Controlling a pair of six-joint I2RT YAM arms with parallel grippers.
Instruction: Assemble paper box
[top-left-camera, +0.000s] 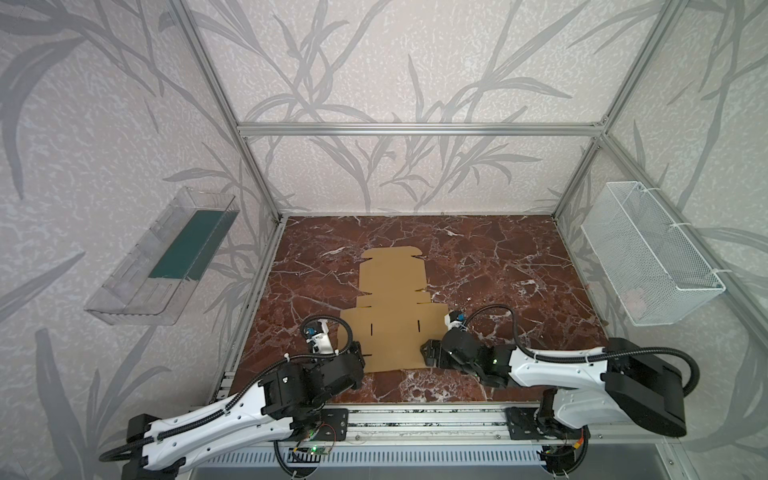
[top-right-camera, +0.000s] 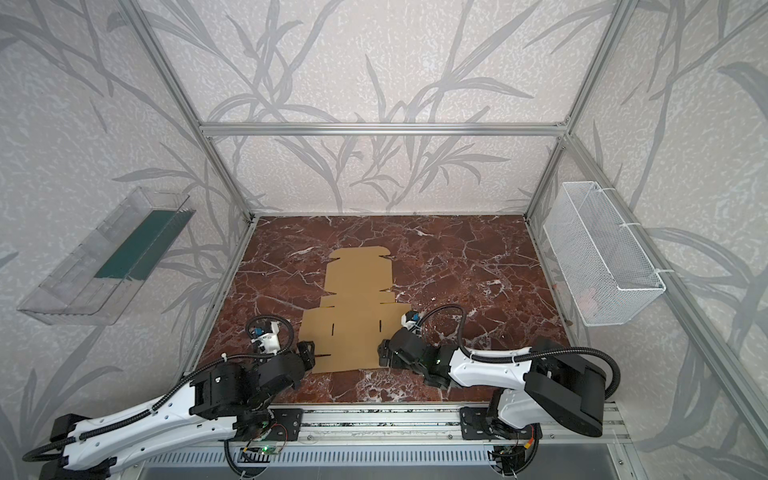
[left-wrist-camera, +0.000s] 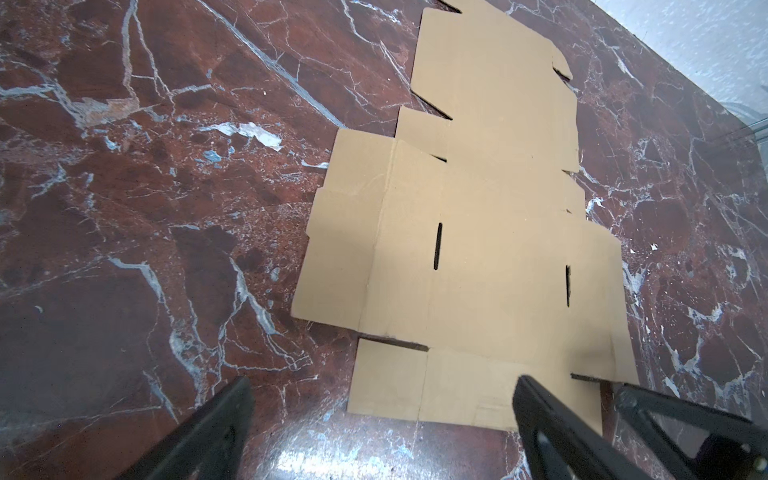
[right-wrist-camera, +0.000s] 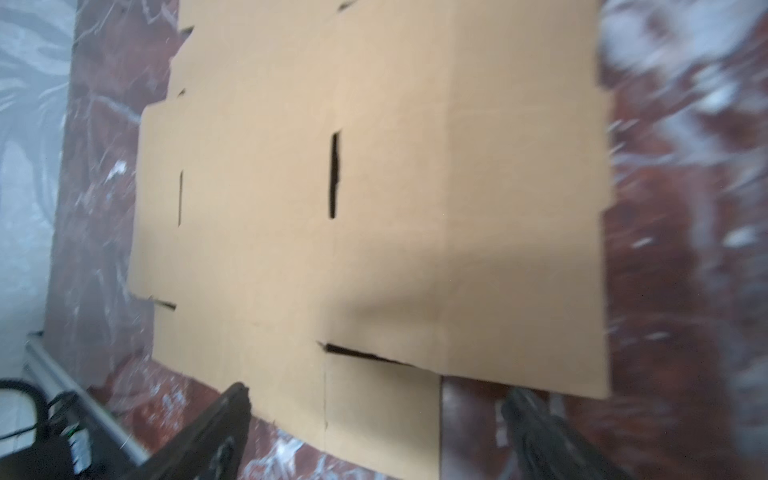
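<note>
A flat, unfolded brown cardboard box blank lies on the marble table, its narrower lid panel pointing to the back wall. Dark slots and crease lines cross its wide middle part in both wrist views. At its left edge stands my left gripper, open, with bare table and the blank's near flap showing between the fingers. My right gripper is at the right edge, likewise open; the blank's near corner shows between its fingers, not clasped. In the right wrist view the right side flap looks slightly raised.
A clear bin with a green base hangs on the left wall, a white mesh basket on the right wall. The marble table is free behind and on both sides of the blank.
</note>
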